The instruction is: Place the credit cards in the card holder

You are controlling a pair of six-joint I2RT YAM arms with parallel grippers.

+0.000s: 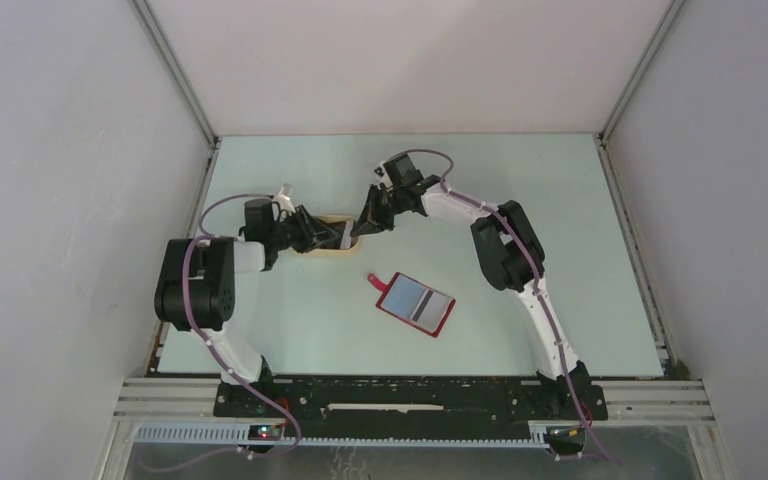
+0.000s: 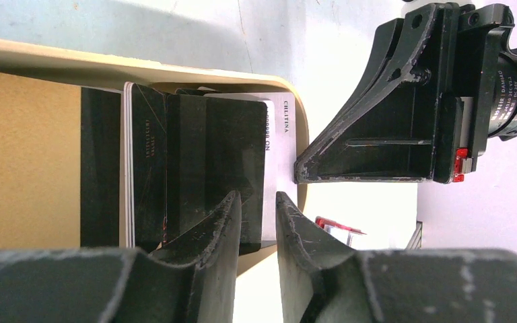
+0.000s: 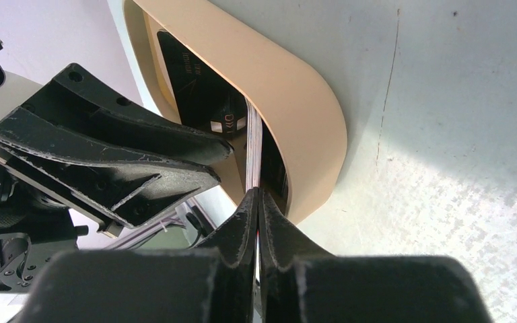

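A beige box [image 1: 325, 252] holds black cards [image 2: 229, 155] and pale cards [image 2: 283, 141], stacked inside. My left gripper [image 1: 318, 236] is over the box; in the left wrist view its fingertips [image 2: 232, 202] are at the cards, but what lies between them is unclear. My right gripper [image 1: 362, 228] is at the box's right end, shut, its tips [image 3: 250, 202] by the edges of a card stack seen in the right wrist view. A red card holder [image 1: 415, 303], open with blue and grey panels, lies lower in the top view.
The pale blue-green tabletop [image 1: 560, 180] is clear to the right and at the back. Pink-white walls surround it. Cables run along both arms.
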